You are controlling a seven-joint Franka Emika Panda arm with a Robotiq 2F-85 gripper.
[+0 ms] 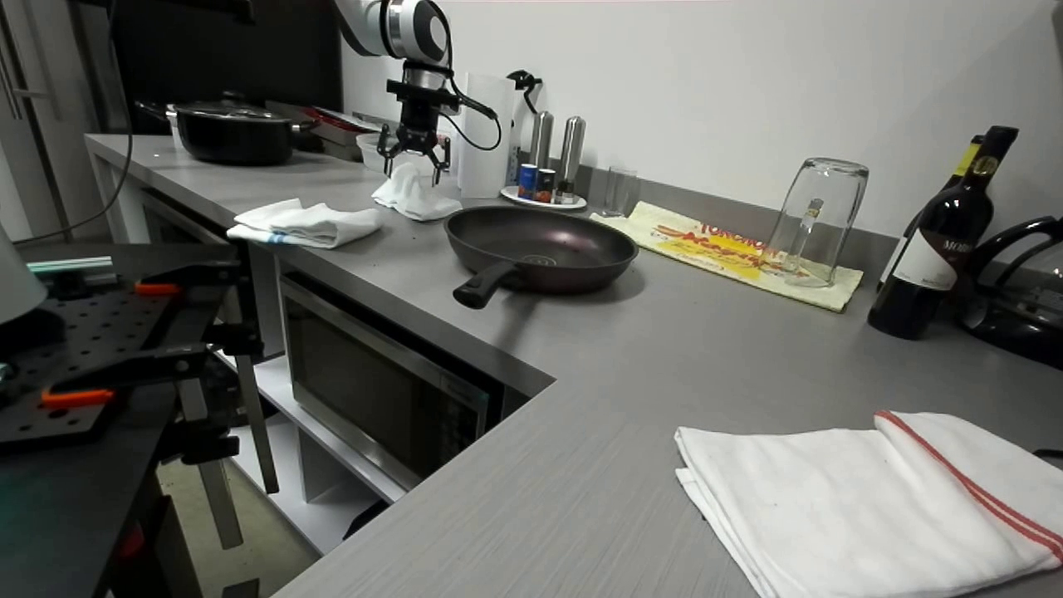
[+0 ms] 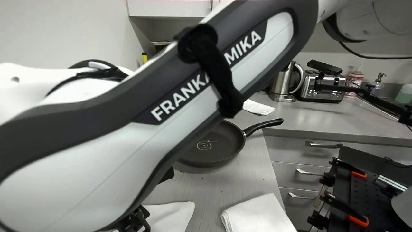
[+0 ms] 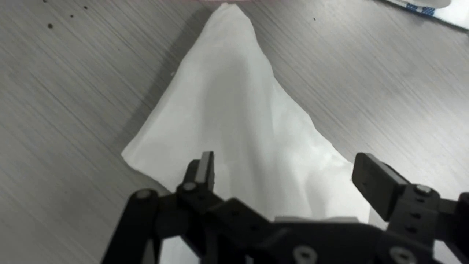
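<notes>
A crumpled white cloth (image 1: 416, 195) rests on the grey counter behind the frying pan, part of it raised in a peak. My gripper (image 1: 413, 174) is right above it, pointing down. From the wrist, the cloth (image 3: 237, 105) spreads under and between the wide-apart fingers, and my gripper is open, holding nothing. Whether the fingertips touch the fabric I cannot tell. In exterior view 2 the arm covers much of the scene; only part of the cloth (image 2: 172, 214) shows beside the gripper.
The dark frying pan (image 1: 541, 251) stands nearby, handle toward the counter edge. A folded white towel (image 1: 305, 225) lies left of the cloth. A paper towel roll (image 1: 484, 139) and a plate (image 1: 546, 199) with shakers stand close behind. A black pot (image 1: 234, 133) is farther left.
</notes>
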